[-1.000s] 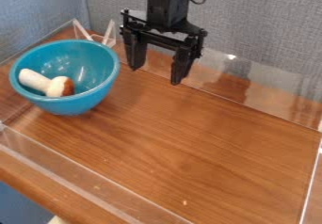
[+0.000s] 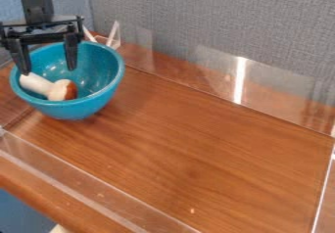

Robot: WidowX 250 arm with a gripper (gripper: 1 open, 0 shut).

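Observation:
A teal bowl (image 2: 98, 95) stands at the left of the wooden table. Inside it lie a white elongated piece (image 2: 37, 83) and a brown-and-white rounded piece (image 2: 65, 91). My gripper (image 2: 47, 59) is over the bowl's left part, at the image's upper left, with its black fingers apart and pointing down above those pieces. Nothing shows held between them.
A clear plastic stand (image 2: 114, 36) is partly visible behind the bowl. The wooden tabletop (image 2: 203, 163) is clear in the middle and right. Grey padded walls and clear edging border it at the back.
My gripper has moved left from above the middle back of the table to over the bowl, and sits a little lower. The bowl and its contents look unmoved.

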